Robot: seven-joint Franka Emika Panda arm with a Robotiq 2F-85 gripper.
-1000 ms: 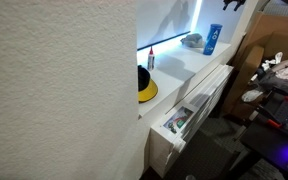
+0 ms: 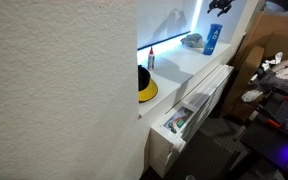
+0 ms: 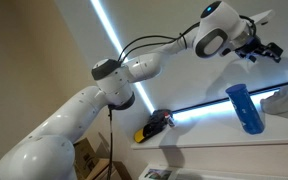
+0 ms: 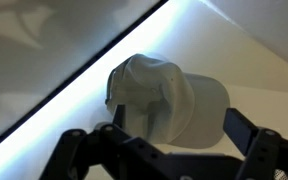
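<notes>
A grey cap (image 4: 149, 95) lies on the white ledge, filling the middle of the wrist view, its brim toward the right. My gripper is open above it, the fingers wide apart and nothing between them. In exterior view 2 the gripper (image 3: 272, 52) hangs higher than the cap (image 3: 284, 102), clear of it. Exterior view 1 shows the gripper (image 2: 220, 8) at the top edge, over the far end of the ledge, with the cap (image 2: 192, 41) below. Beside the cap stands a tall blue container (image 2: 212, 40).
Nearer along the ledge (image 2: 176, 72) are a bottle with a red top (image 2: 151, 60) and a black-and-yellow cap (image 2: 146, 88). Below, an open white drawer (image 2: 169, 135) holds small items. A dark table (image 2: 279, 145) is at right. A whiteboard rises behind the ledge.
In exterior view 1 my gripper has moved left and slightly down, over the far end of the ledge. The cap, blue container and other objects have stayed put.
</notes>
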